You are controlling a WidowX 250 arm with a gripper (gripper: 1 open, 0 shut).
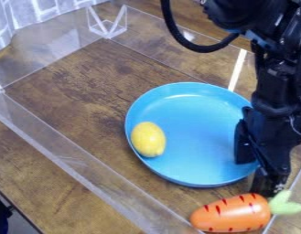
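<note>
A blue plate (189, 125) lies on the wooden surface, with a yellow egg-shaped object (147, 139) on its left side. An orange toy carrot (232, 215) with a pale green top lies below the plate at the bottom right. The black gripper (263, 160) is low at the plate's right edge, above the carrot's top; its dark fingers blend together, and whether anything is between them is hard to see.
Clear plastic walls (67, 151) border the wooden area (80, 91) on the left and back. Bare wood fills the space left of the plate. A black cable arches over the back right.
</note>
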